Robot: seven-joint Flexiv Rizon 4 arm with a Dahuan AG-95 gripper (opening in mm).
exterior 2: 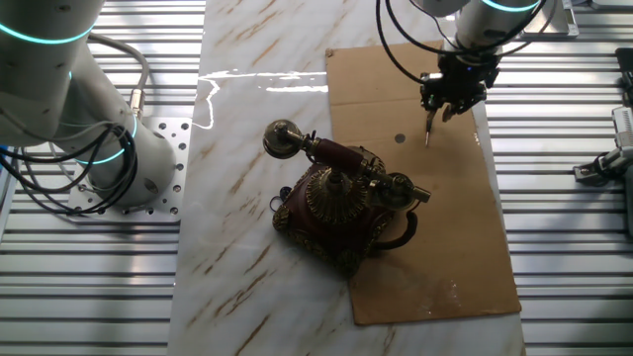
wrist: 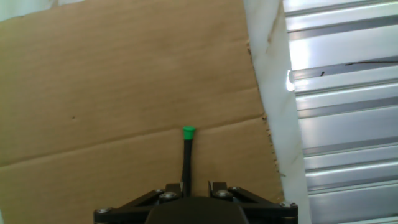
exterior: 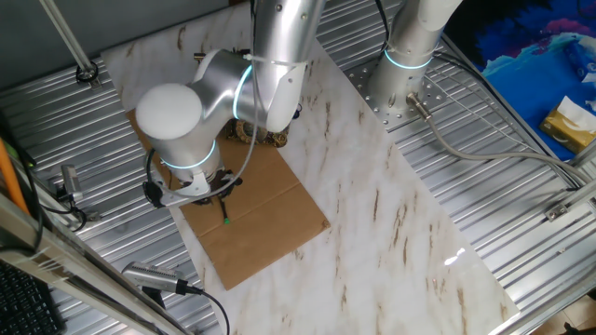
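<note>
A thin black stick with a green tip (wrist: 189, 132) lies on a brown cardboard sheet (wrist: 124, 74). My gripper is over the stick's near end, its two dark fingertips apart with cardboard showing between them. In the wrist view the stick runs down to the left fingertip rather than the middle of the gap; whether they touch cannot be told. Exterior view 2 shows the gripper (exterior 2: 441, 107) low above the cardboard, with the stick (exterior 2: 428, 133) beside its fingers. In exterior view 1 the arm partly hides the gripper, and the green tip (exterior: 226, 221) pokes out beyond it.
An ornate antique telephone (exterior 2: 341, 203) stands partly on the cardboard, close to the arm. Beneath is a marble-patterned tabletop (exterior: 372, 214), with slatted metal (exterior 2: 574, 267) beyond its edge. The cardboard's front part is clear.
</note>
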